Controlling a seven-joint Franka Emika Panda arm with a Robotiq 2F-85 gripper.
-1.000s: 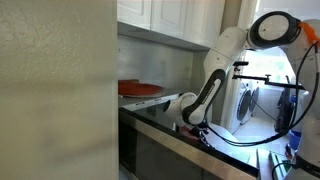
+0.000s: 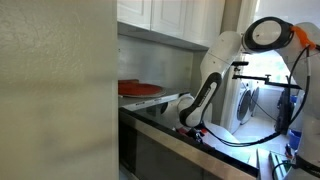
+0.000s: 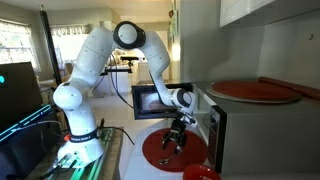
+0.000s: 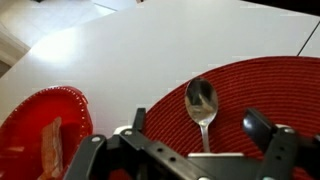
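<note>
A metal spoon lies on a round red woven mat, its bowl toward the top of the wrist view and its handle running down between my fingers. My gripper is open, one finger on each side of the spoon, with nothing held. In exterior view 2 the gripper points down over the red mat, and the spoon shows as a small shape near the mat's front. The lower end of the handle is partly hidden by the gripper in the wrist view.
Left in the wrist view stands a red bowl with a brown item inside. White table lies bare beyond the mat. A large grey box carrying a red round tray rises beside the arm.
In exterior view 1 the gripper shifts only slightly over the table during the last second. Nothing else visibly moves.
</note>
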